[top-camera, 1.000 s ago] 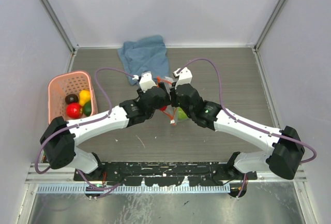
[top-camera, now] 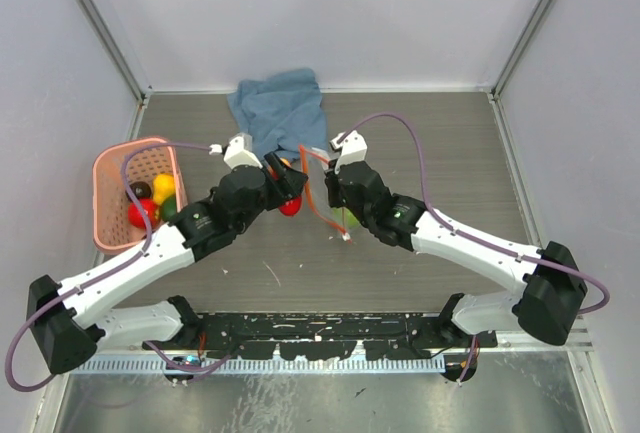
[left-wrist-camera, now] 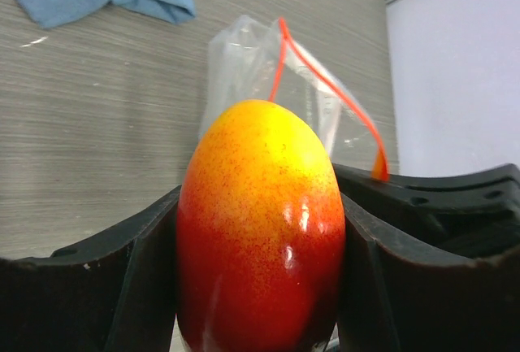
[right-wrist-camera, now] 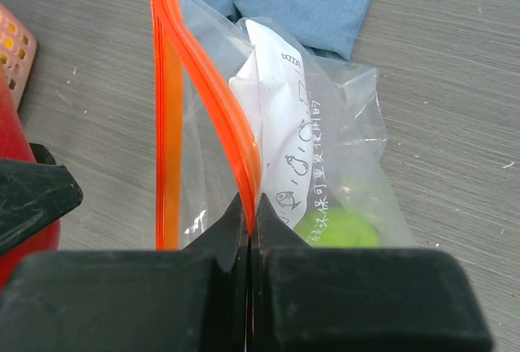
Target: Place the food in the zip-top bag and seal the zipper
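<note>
A red-yellow mango-like fruit (left-wrist-camera: pixel 260 238) fills the left wrist view, between the fingers of my left gripper (top-camera: pixel 285 178), whose fingers the view shows around it; whether they grip it I cannot tell. My right gripper is shut on the zip top bag (right-wrist-camera: pixel 329 141), at its orange zipper edge, holding it upright. A green item (right-wrist-camera: pixel 337 230) shows inside the bag. The left gripper is just left of the bag's opening.
A basket (top-camera: pixel 105 193) with several foods, red, yellow, green and dark, stands at the left. A blue cloth (top-camera: pixel 275 108) lies behind the bag. The table is clear at the right.
My left gripper has moved left, away from the bag's opening, with the red fruit showing there. The right gripper stays nearly still at the bag.
</note>
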